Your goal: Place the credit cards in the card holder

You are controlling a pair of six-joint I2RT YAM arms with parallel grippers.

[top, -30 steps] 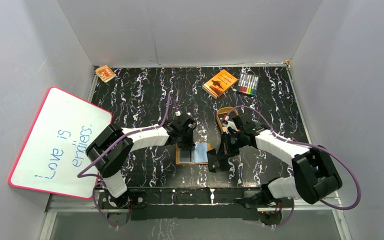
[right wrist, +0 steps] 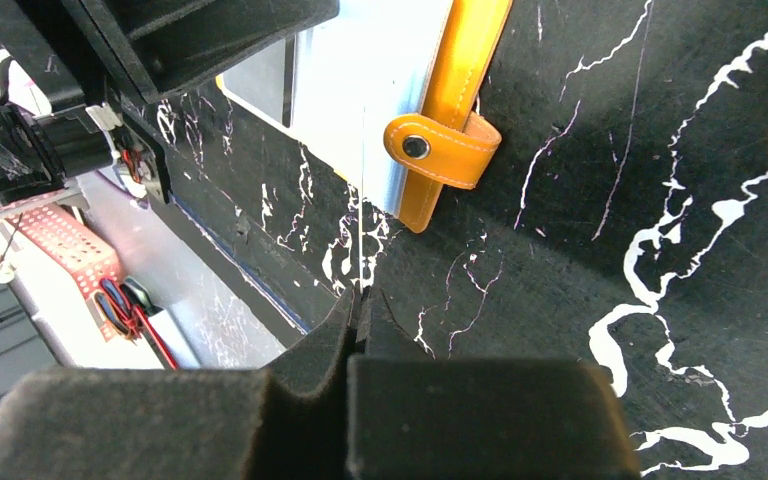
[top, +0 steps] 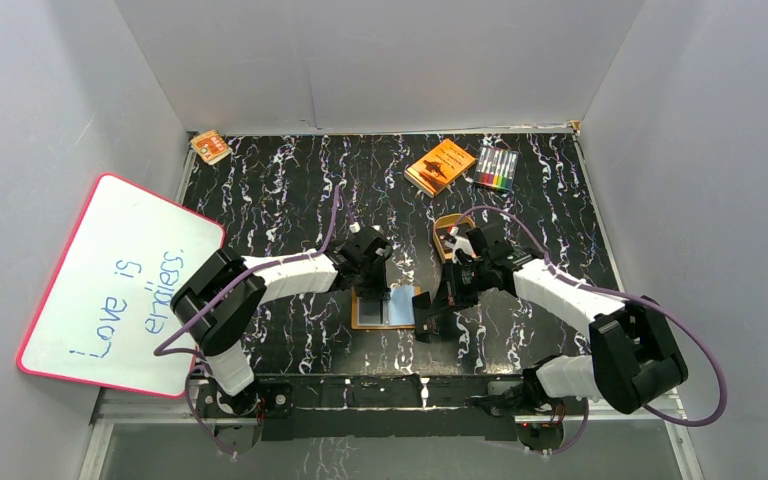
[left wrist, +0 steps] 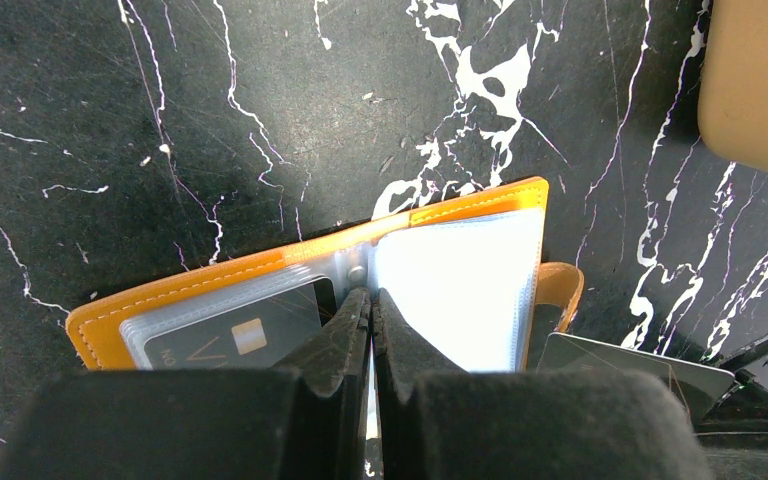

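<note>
The open card holder [top: 367, 327], orange leather with clear sleeves, lies flat on the table. A dark card [left wrist: 225, 335] sits in its left sleeve; the right sleeve [left wrist: 460, 280] looks pale and empty. My left gripper is shut at the inner edge of that sleeve; whether its tips pinch the plastic I cannot tell. My right gripper is shut on a black card [top: 422, 317], seen as a thin upright line in the right wrist view. This card is beside the holder's right edge, near the strap [right wrist: 440, 150], outside the sleeve.
A tan round-cornered box [top: 442, 226] stands behind the right gripper, partly covered by that arm. An orange book [top: 441, 165] and a pen set [top: 496, 168] lie at the back. A whiteboard [top: 130, 290] leans at the left. Table in front of the holder is clear.
The left arm and the holder stay in place.
</note>
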